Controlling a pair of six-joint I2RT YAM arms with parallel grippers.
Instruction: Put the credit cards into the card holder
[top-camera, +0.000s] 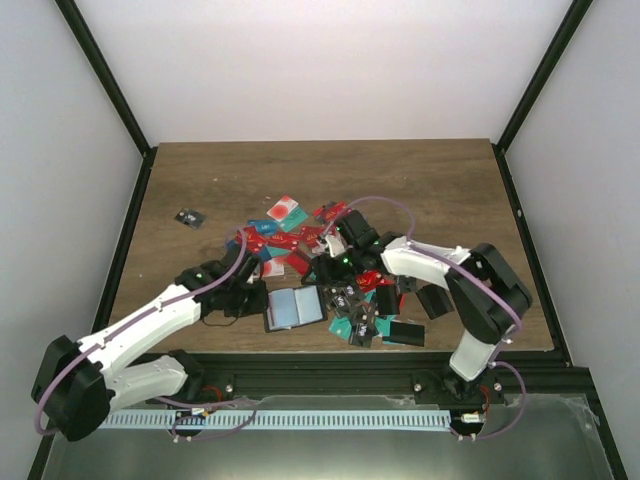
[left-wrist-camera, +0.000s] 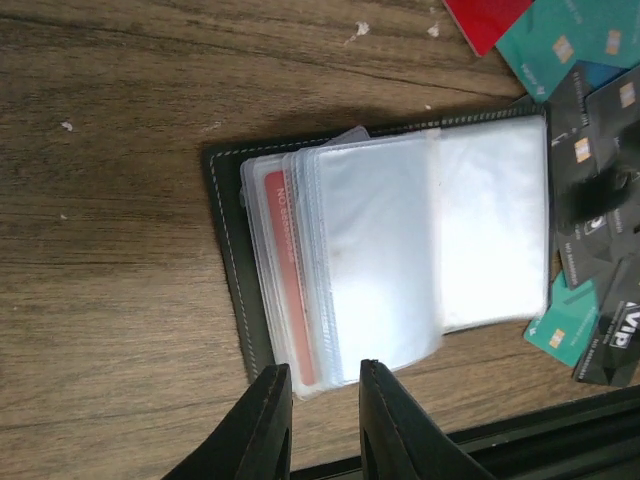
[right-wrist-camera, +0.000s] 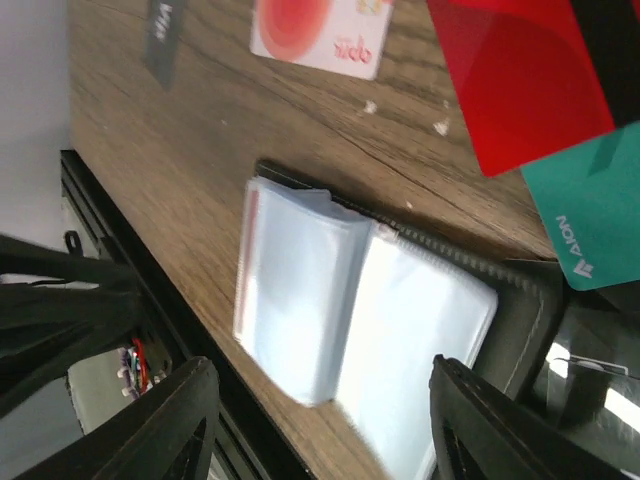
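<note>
The card holder (top-camera: 309, 304) lies open on the table between my arms, its dark cover edged with stitching. In the left wrist view, clear sleeves (left-wrist-camera: 380, 250) are stacked on its left half, with a reddish card (left-wrist-camera: 286, 265) showing inside near the left edge. My left gripper is partly open above the lower edge of the sleeves, holding nothing visible. From the right, my right gripper stands wide open over the holder, its fingers apart and empty. Loose credit cards (top-camera: 283, 240) lie piled beyond the holder.
Dark and teal cards (left-wrist-camera: 563, 320) crowd the holder's right side. A red card (right-wrist-camera: 510, 70) and a white card with a red disc (right-wrist-camera: 325, 30) lie past its far edge. One dark card (top-camera: 190, 217) sits alone at the far left, with bare table around it.
</note>
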